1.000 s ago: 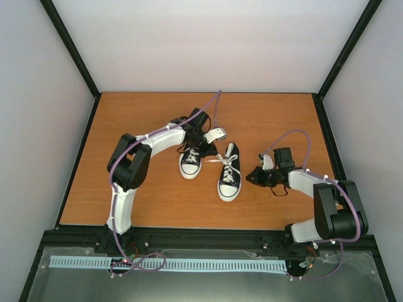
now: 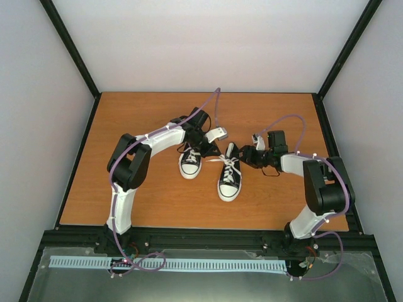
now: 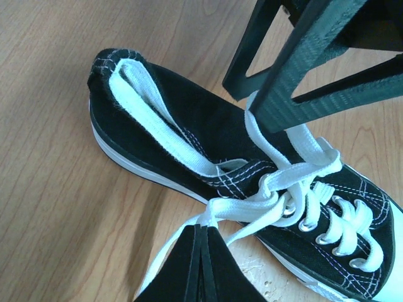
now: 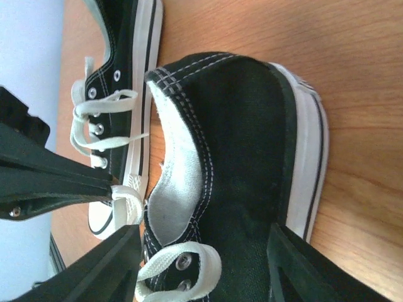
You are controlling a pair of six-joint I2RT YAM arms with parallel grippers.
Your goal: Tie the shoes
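Observation:
Two black canvas shoes with white laces stand on the table: the left shoe (image 2: 190, 165) and the right shoe (image 2: 229, 179). Beside the right shoe, my left gripper is shut on a loop of a white lace, also visible between the shoes in the right wrist view. From the other side, my right gripper reaches over the right shoe's ankle opening. Its fingers (image 4: 119, 264) are apart, and a loose lace loop (image 4: 204, 277) lies between them without being gripped. In the left wrist view, one right finger (image 3: 280, 104) covers part of that loop.
The left arm (image 2: 167, 138) passes over the left shoe's heel. Its laces (image 4: 101, 119) are visible in the right wrist view. Bare wooden table (image 2: 271, 201) surrounds both shoes, with much free room at front and back.
My right gripper has moved left, up to the right shoe's ankle, and its forearm has swung in with it. The left arm and both shoes look unmoved.

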